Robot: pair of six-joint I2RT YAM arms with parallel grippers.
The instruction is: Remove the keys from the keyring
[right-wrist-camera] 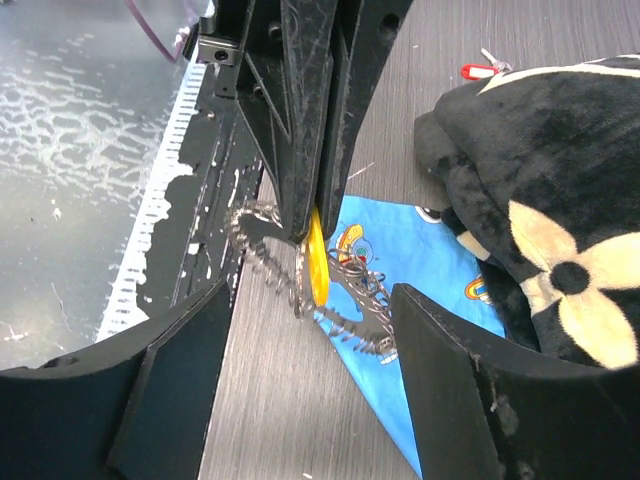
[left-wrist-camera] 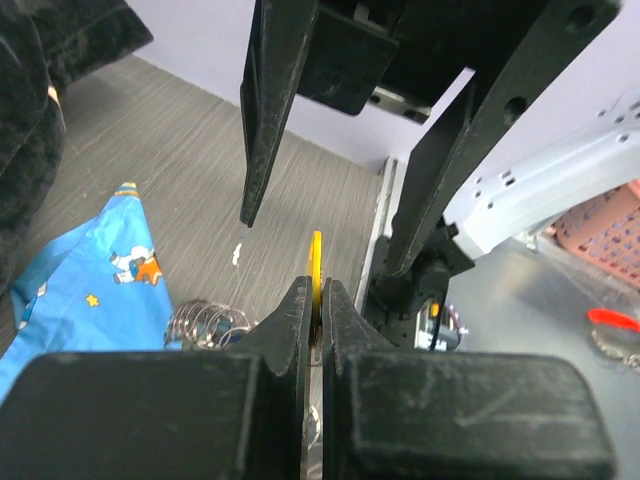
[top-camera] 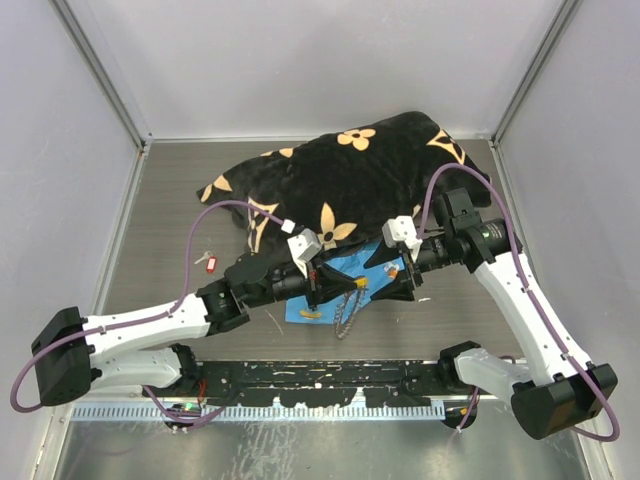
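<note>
A yellow tag [right-wrist-camera: 317,265] on a coiled, chain-like keyring [right-wrist-camera: 360,330] is pinched at the tips of my left gripper, which is shut on it over the blue cloth [right-wrist-camera: 415,250]. Metal pieces hang with the coils, blurred in the right wrist view; whether they are keys I cannot tell exactly. My right gripper [top-camera: 392,273] stands open to the right of the tag, its fingers apart with nothing between them.
A black patterned plush blanket [top-camera: 350,180] fills the back. A small red-and-white item [top-camera: 210,263] lies at the left on the wooden board [top-camera: 160,250]. The front edge has a black rail.
</note>
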